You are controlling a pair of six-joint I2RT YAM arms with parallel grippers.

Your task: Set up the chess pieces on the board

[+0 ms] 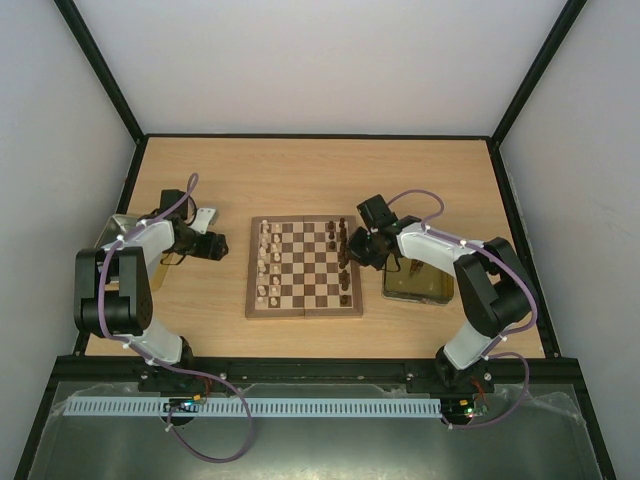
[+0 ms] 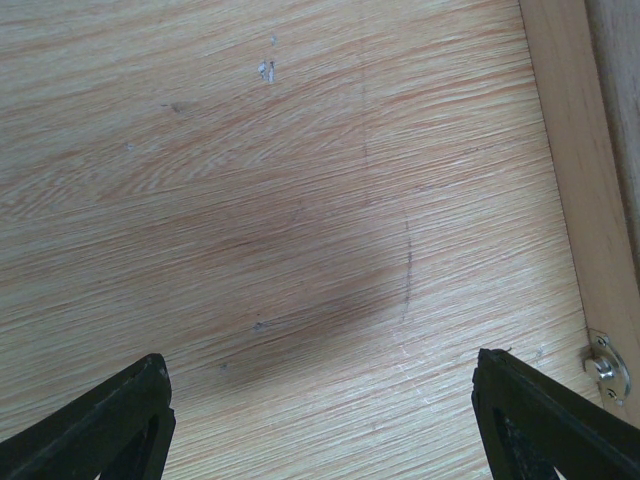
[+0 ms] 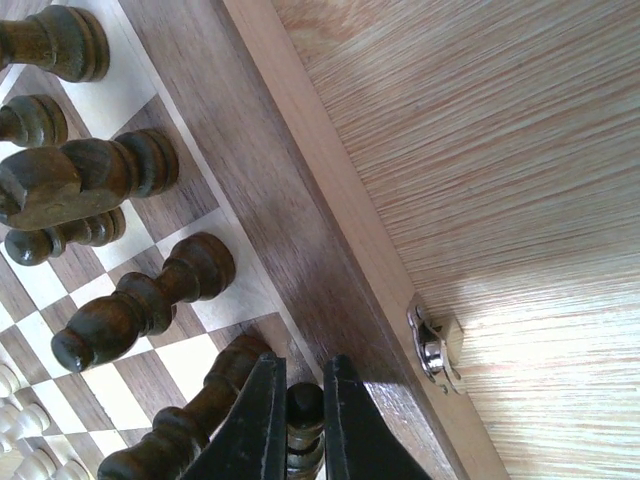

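Observation:
The chessboard (image 1: 304, 310) holds white pieces along its left side and dark pieces along its right. My right gripper (image 1: 358, 250) is low over the right edge. In the right wrist view its fingertips (image 3: 270, 380) straddle the top of a short dark piece (image 3: 304, 410) beside a tall dark piece (image 3: 170, 430); whether they grip it is unclear. Other dark pieces (image 3: 150, 300) stand nearby. My left gripper (image 1: 215, 246) hangs left of the board, fingers apart over bare wood in the left wrist view, holding nothing.
An olive tray (image 1: 420, 294) with dark pieces sits right of the board, under the right arm. A light container (image 1: 112, 225) is at the left, partly hidden by the left arm. The back of the table is clear.

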